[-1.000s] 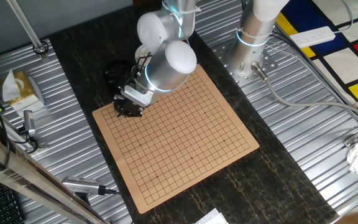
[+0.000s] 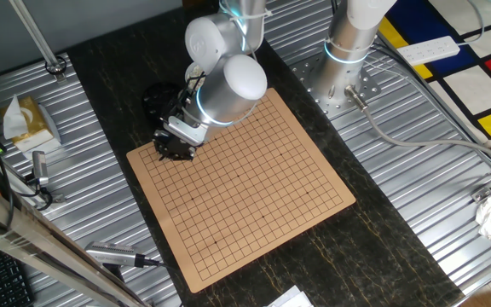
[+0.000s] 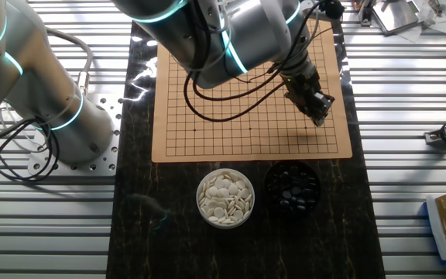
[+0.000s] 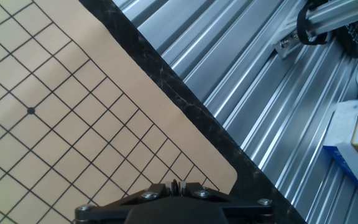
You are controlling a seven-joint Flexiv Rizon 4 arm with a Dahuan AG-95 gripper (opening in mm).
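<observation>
A tan Go board [image 2: 237, 196] with a bare printed grid lies on the dark tabletop; no stones show on its visible part. My gripper [image 3: 321, 118] hangs over the board's corner area closest to the black bowl [image 3: 269, 188], pointing down. In the wrist view, the dark gripper has its fingers drawn together at the bottom edge; no stone can be made out between them. White stones [image 3: 227, 200] fill a white bowl [image 3: 200, 198]. Black stones [image 3: 294, 191] lie in the black bowl beside it.
A tissue box [image 2: 34, 128] stands on the ribbed metal surface past the table's edge. My arm's base [image 2: 335, 81] is on the opposite side. White paper [image 2: 292, 298] lies near the table's front. Most of the board is open and flat.
The gripper and forearm have shifted very slightly left in exterior view 1, staying over the same board corner. The board and bowls have not moved.
</observation>
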